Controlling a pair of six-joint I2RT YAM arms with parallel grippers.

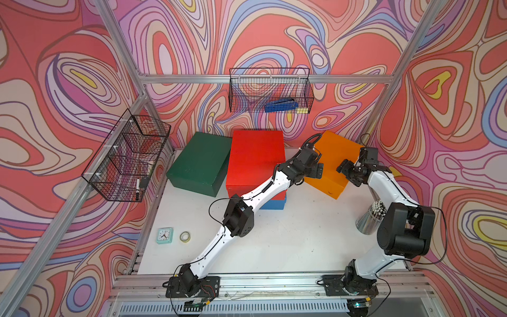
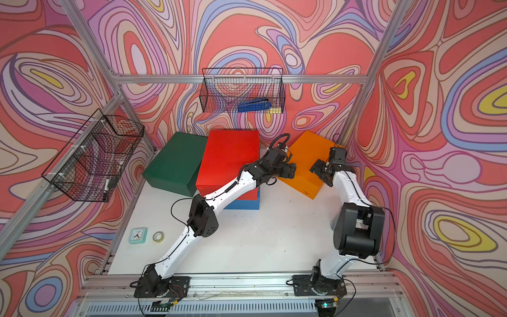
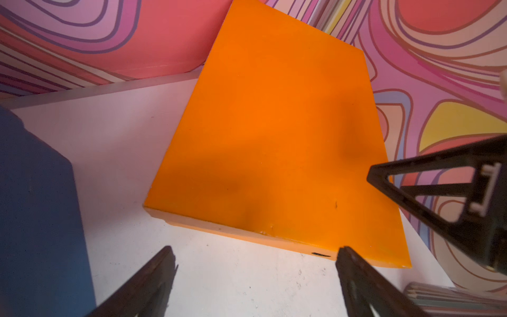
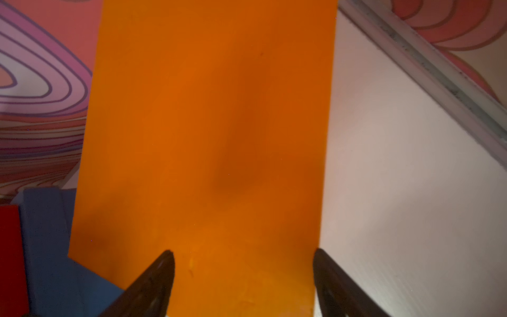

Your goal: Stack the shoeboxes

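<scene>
The orange shoebox (image 1: 338,158) lies turned at an angle on the right rear of the table. Stacked to its left, a red shoebox (image 1: 257,158) rests on a blue shoebox (image 1: 273,204), of which only the lower front shows. Leaning left of that stack is the dark green shoebox (image 1: 200,161). My left gripper (image 1: 321,170) is open, between the stack and the orange box's left front edge. Over the right part of the orange box, my right gripper (image 1: 348,173) hangs open with nothing between its fingers.
A metal cup of white sticks (image 1: 369,219) stands at the right, near my right arm. A small clock (image 1: 164,235) and a tape roll (image 1: 184,236) sit front left. Wire baskets (image 1: 270,92) hang at the back and left. The table's front middle is free.
</scene>
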